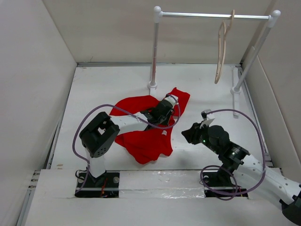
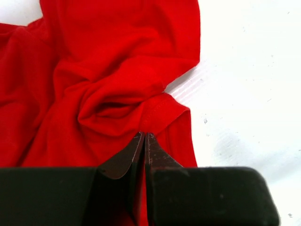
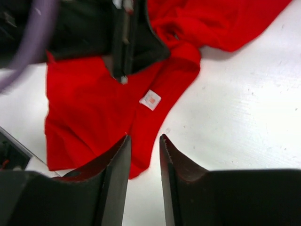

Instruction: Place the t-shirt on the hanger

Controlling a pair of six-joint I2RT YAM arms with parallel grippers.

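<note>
A red t shirt (image 1: 145, 146) lies rumpled on the white table, with a small white patch (image 3: 150, 100) on it. My left gripper is shut over the shirt's folds near its right edge; whether cloth is between the fingertips is not clear. Its arm hides part of the shirt from above. My right gripper (image 1: 187, 134) stands open to the right of the shirt; in the right wrist view its fingertips frame the shirt's lower edge from above. A pale hanger (image 1: 221, 52) hangs on the rail at the upper right.
The rack's left post (image 1: 154, 52) stands behind the shirt, its right post (image 1: 249, 61) near the right wall. Bare table (image 1: 207, 84) lies right of the shirt and also at the far left. Purple cables loop over both arms.
</note>
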